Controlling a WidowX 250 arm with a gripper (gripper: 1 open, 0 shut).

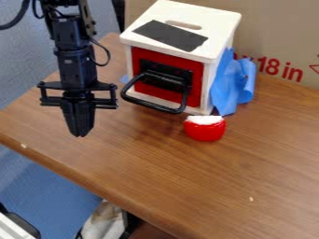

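Note:
My black gripper (78,118) hangs above the left part of the wooden table, pointing down; its fingertips look close together, though whether fully shut is hard to tell. To its right stands a white box oven (186,23) with a red front (159,62) and a black handle frame (159,105) jutting forward. A red bowl (204,132) with white contents sits in front of the oven's right corner.
A blue cloth (234,84) lies beside the oven's right side, before a cardboard panel (284,42). The wooden table (212,187) is clear at front and right. Its left edge drops to a blue floor.

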